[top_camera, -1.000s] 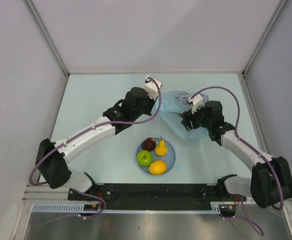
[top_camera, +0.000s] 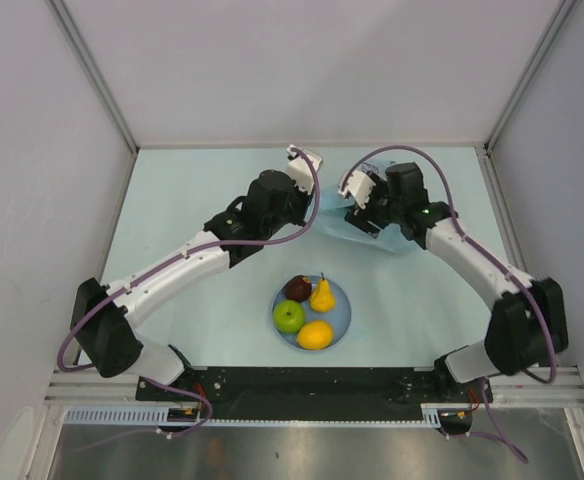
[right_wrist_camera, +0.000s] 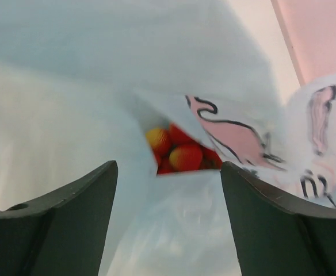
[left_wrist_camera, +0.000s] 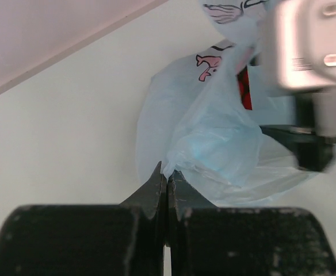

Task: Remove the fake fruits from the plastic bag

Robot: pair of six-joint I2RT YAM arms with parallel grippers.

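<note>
The pale blue plastic bag (top_camera: pixel 341 222) lies at the upper middle of the table. My left gripper is shut, pinching a gathered edge of it. My right gripper is open over the bag's opening, where red and orange fake fruits (right_wrist_camera: pixel 184 157) show inside, blurred. In the top view the right gripper is above the bag, right of the left one, partly hiding it.
A blue plate (top_camera: pixel 337 318) holds a dark fruit (top_camera: pixel 298 287), a pear (top_camera: pixel 322 298), a green apple (top_camera: pixel 288 316) and a yellow fruit (top_camera: pixel 314 335). The table's left side is clear.
My right arm moved up toward the back and left over the bag. The left arm is nearly still.
</note>
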